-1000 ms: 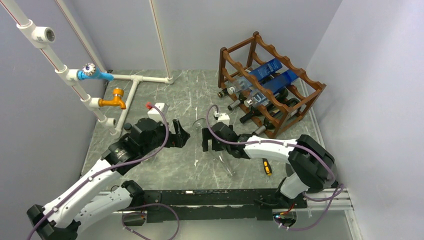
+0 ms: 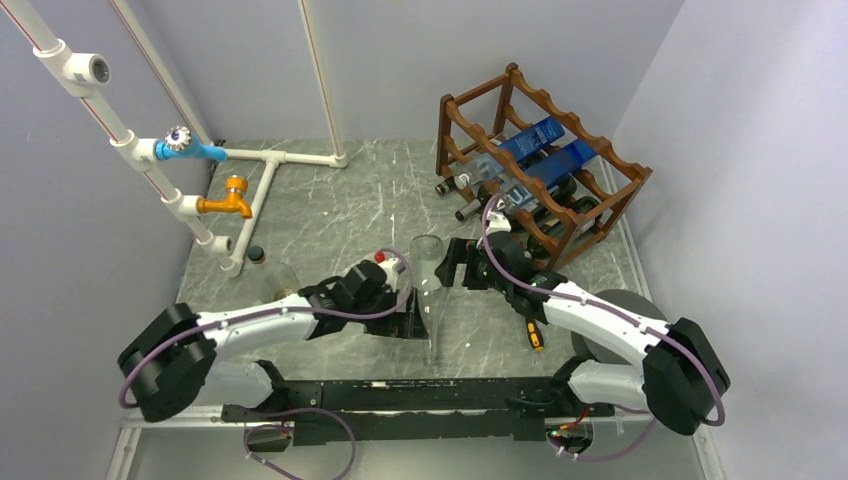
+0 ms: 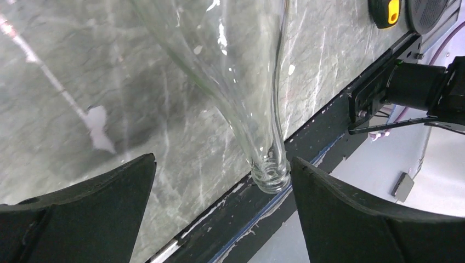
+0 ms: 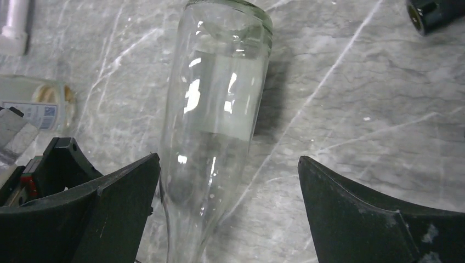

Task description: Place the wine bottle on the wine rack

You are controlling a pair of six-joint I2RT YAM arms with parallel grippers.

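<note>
An empty clear glass bottle lies on the grey marble surface in the top view, neck toward the front edge. My left gripper is open over the neck end, whose mouth shows between and beyond its fingertips. My right gripper is open above the bottle's body, just right of the bottle in the top view, not closed on it. The wooden wine rack at the back right holds several bottles, some with blue labels.
White pipes with blue and orange taps stand at the left. Another bottle stands behind my left arm. A yellow-handled tool lies right of the bottle, near a dark round object. The back middle surface is clear.
My left gripper has moved down and right toward the bottle's neck end. My right gripper has shifted right and slightly back. The bottle now lies straighter, front to back, its base end swung to the right and its neck end to the left.
</note>
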